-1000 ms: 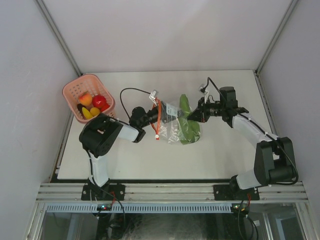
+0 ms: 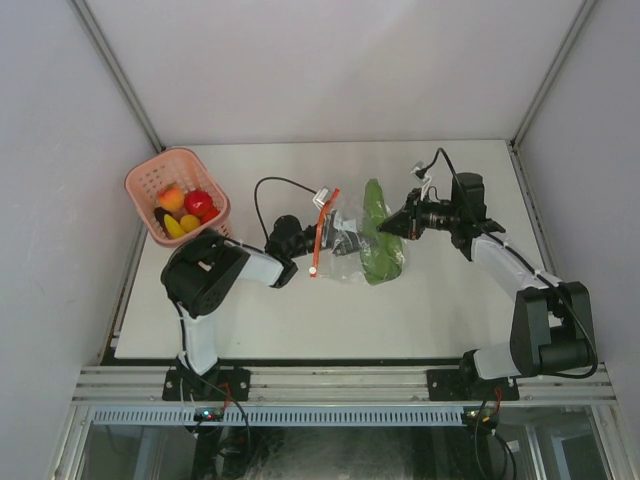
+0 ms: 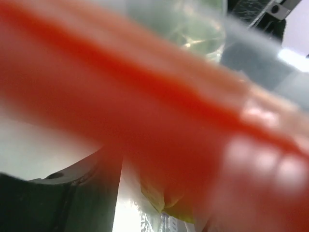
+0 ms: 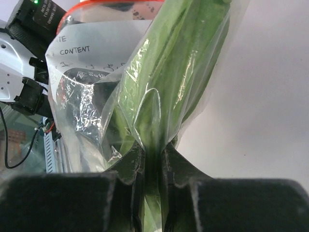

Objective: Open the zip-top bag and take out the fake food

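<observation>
The clear zip top bag has a red strip along its top and a long green leafy item inside, partly drawn to the right. My right gripper is shut on that green item through the plastic. My left gripper is at the bag's top end; the red strip fills much of the left wrist view, blurred, so its fingers are hard to make out. A printed label shows on the bag.
A pink basket with several fake fruits stands at the back left. The white table is otherwise clear at front and back.
My right gripper has moved slightly right and up with the green item. The left gripper and red strip have shifted a little right, the strip tilting.
</observation>
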